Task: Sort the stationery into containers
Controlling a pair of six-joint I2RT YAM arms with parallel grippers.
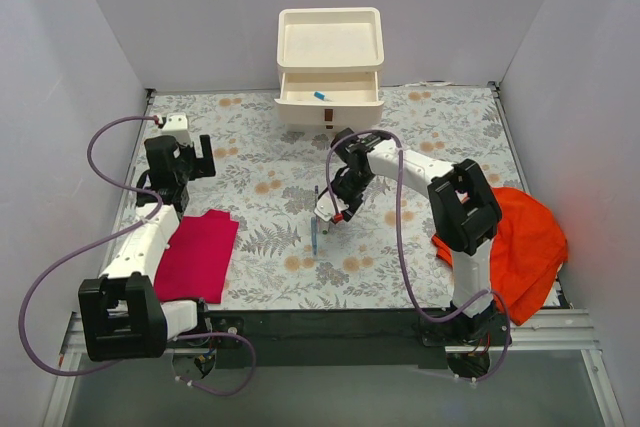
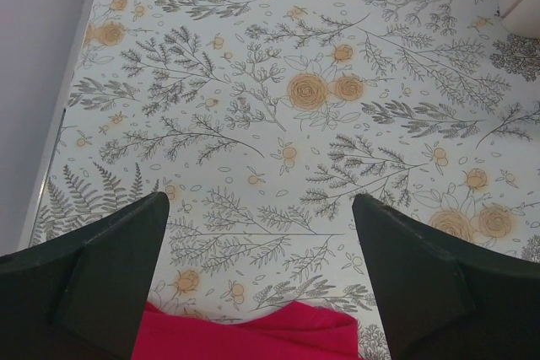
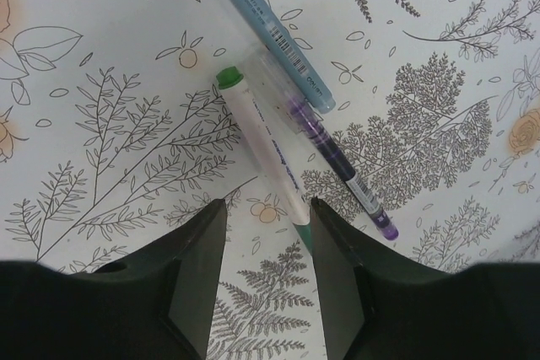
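My right gripper is open, low over three pens in the middle of the table. In the right wrist view a white pen with green cap runs between its fingers, beside a purple pen and a light blue pen. The cream drawer box at the back has its drawer pulled out, with a blue item inside. My left gripper stands open at the left, above the table, with nothing between its fingers.
A red cloth lies at front left, an orange cloth at the right. Walls border both sides and the back. The patterned table is clear between the left arm and the pens.
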